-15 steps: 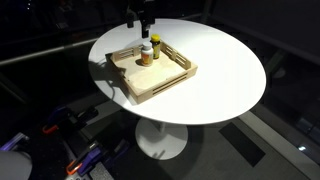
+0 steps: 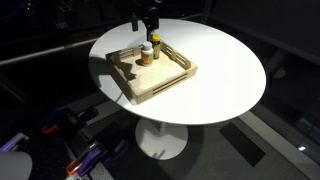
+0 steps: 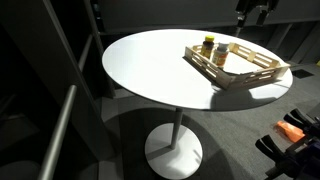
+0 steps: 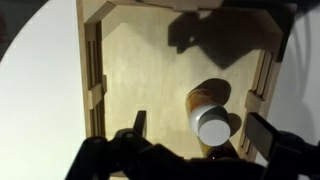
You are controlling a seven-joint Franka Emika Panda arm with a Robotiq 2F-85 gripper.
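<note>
Inside a shallow light wooden tray (image 2: 165,85) stand two small bottles, close together. One is an orange bottle with a white cap (image 4: 212,130); the other, a dark bottle with a yellow cap (image 3: 208,40), is mostly hidden behind the gripper in the wrist view. Both look upright in the exterior views. My gripper is open above the tray, its fingers spread to either side of the white-capped bottle as seen from the wrist. Nothing appears held, and the gripper looks higher than the bottles in exterior view 2.
The tray rests on a round white table (image 2: 225,75) with a single pedestal (image 3: 174,145). Slatted tray walls (image 4: 95,95) surround the bottles. Much of the tray floor is bare, and the tabletop outside it is clear.
In exterior view 1, my gripper has shifted slightly to the right above the tray. Bottles and tray stay in place.
</note>
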